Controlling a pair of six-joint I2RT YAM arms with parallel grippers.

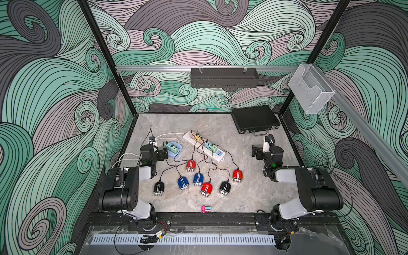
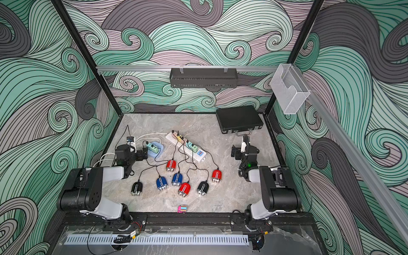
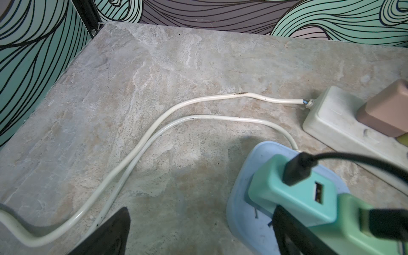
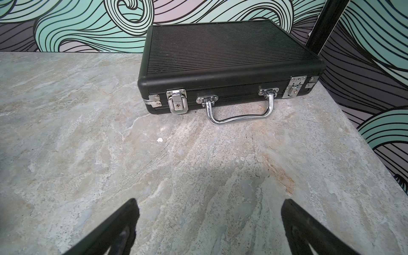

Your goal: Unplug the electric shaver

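Note:
Several electric shavers lie on the table in the top left view: a black shaver (image 1: 159,188), blue shavers (image 1: 183,183) and red shavers (image 1: 206,189) among them. Their black cords run to adapters on a long white power strip (image 1: 218,155) and a small blue socket block (image 1: 179,151). In the left wrist view a teal adapter (image 3: 293,191) with a black plug (image 3: 299,168) sits on the blue block. My left gripper is open just left of that block, its right finger overlapping the adapter in view. Over bare table, my right gripper stands open and empty.
A black briefcase (image 4: 229,63) rests at the back right. White cables (image 3: 148,136) cross the left side of the table. A small colourful object (image 1: 206,208) lies at the front edge. Free table lies between the strip and my right arm.

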